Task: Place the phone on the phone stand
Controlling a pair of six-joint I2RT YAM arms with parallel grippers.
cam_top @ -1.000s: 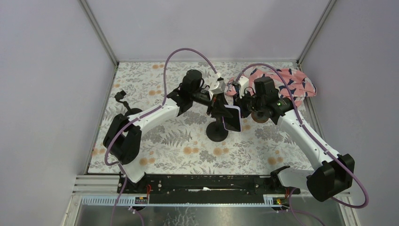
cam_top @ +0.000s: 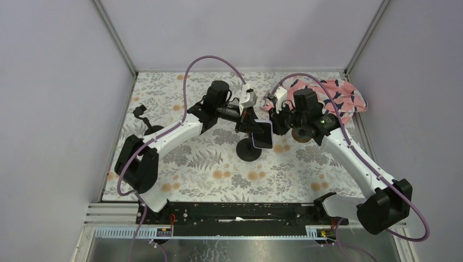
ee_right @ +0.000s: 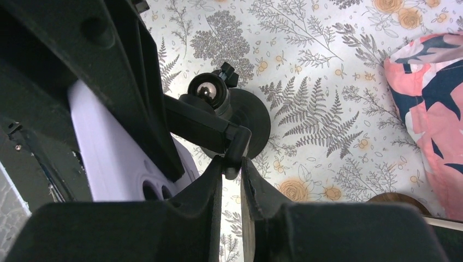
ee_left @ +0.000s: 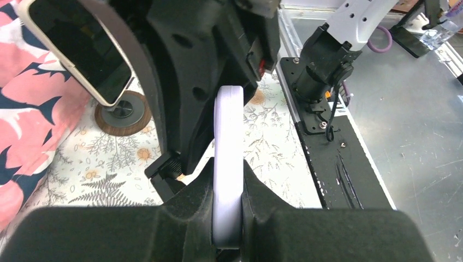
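A black phone stand with a round base (cam_top: 248,153) stands at the table's centre; in the right wrist view its arm (ee_right: 199,117) reaches toward my right gripper, whose fingertips are close together at that arm's end; whether they grip it is unclear. My left gripper (cam_top: 245,124) is shut on the lavender-edged phone (ee_left: 228,164), held above the stand. The phone (cam_top: 263,136) shows a dark face in the top view and partly hides the stand.
A pink patterned cloth (cam_top: 344,98) lies at the back right, near a second phone (ee_left: 82,49) on a wooden-based holder (ee_left: 123,123). Another black stand (cam_top: 153,129) is at the left. The table's front middle is clear.
My left gripper and the phone have moved slightly left and up in the top view, and the stand's base has shifted the same way. The right arm is nearly still.
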